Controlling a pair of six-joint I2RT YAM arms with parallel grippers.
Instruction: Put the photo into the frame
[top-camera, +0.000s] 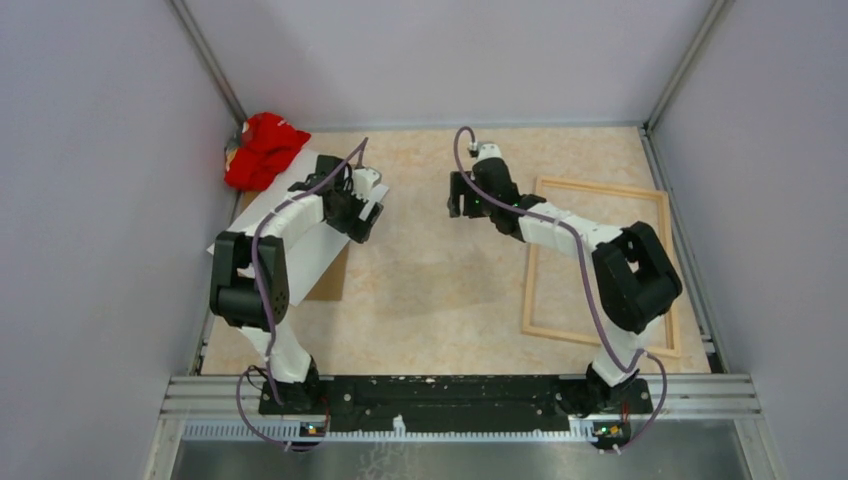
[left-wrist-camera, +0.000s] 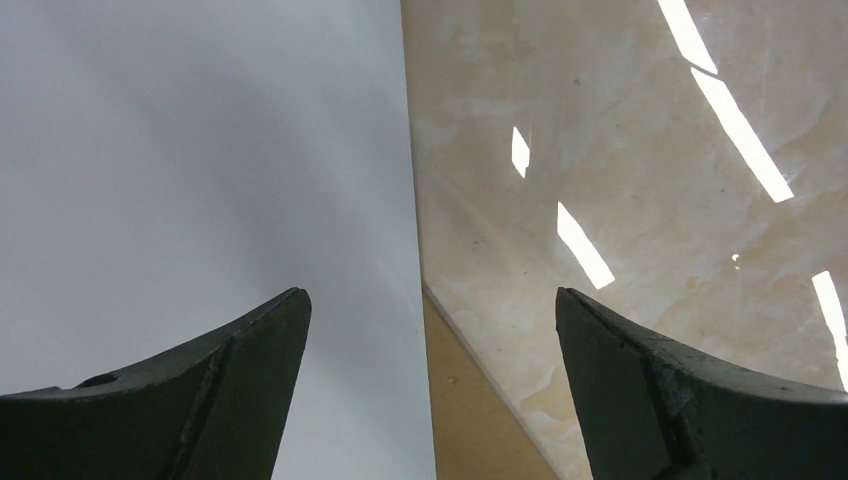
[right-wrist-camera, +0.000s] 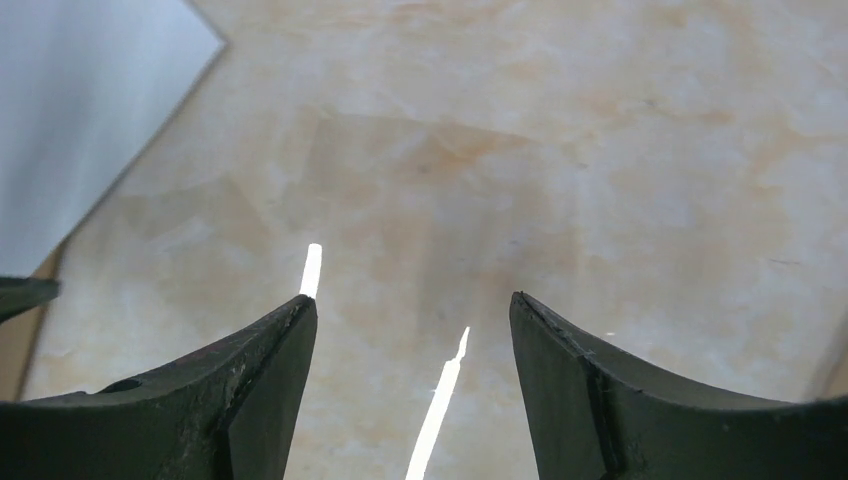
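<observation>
A large white sheet (top-camera: 318, 262) lies askew over a brown board (top-camera: 328, 286) on the left side of the table; no picture shows on its upper face. Over the sheet's right edge hovers my left gripper (top-camera: 371, 211), its fingers open. In the left wrist view the edge of the white sheet (left-wrist-camera: 330, 200) runs between the fingers, which are apart and not closed on it. My right gripper (top-camera: 455, 197) is above bare table in the middle, fingers parted with nothing between. At the right lies an empty wooden frame (top-camera: 600, 187), partly covered by the right arm.
A red cloth bundle (top-camera: 267, 150) sits at the back left corner, by the sheet. Bare table (top-camera: 430, 270) stretches between the sheet and the wooden frame. Walls close in the left, right and back.
</observation>
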